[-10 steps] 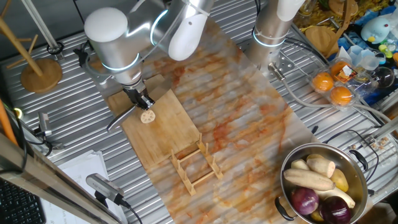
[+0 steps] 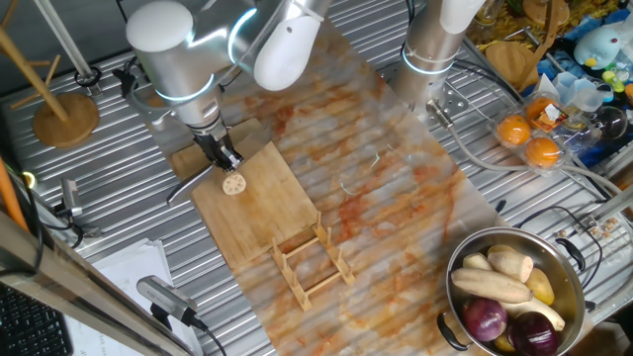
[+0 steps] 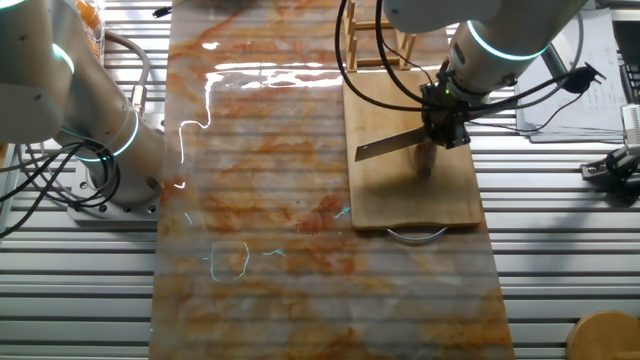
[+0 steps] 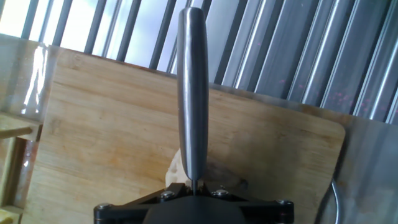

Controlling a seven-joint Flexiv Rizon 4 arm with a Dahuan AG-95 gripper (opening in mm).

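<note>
My gripper (image 2: 229, 161) is shut on a knife, whose metal handle (image 4: 193, 93) points away from the fingers in the wrist view. Its broad blade (image 3: 390, 145) extends out on the other side of the gripper, over the wooden cutting board (image 2: 262, 203). A pale piece of lotus root (image 2: 234, 184) lies on the board right by the gripper, its holed cut face showing. From the wrist, the root (image 4: 175, 169) is mostly covered by the handle and the fingers. Whether the blade touches it cannot be told.
A small wooden rack (image 2: 315, 265) stands at one end of the board. A steel pot (image 2: 457, 272) of vegetables sits at lower right, and oranges (image 2: 514, 130) in clear packaging lie behind. The base of my own arm (image 2: 427, 69) rises at the back. Much of the marbled mat (image 2: 396, 208) is clear.
The arm and the knife have shifted slightly to the left in exterior view 1, the handle's end rising a little. The lotus root stays almost in place. The grip on the knife is unchanged.
</note>
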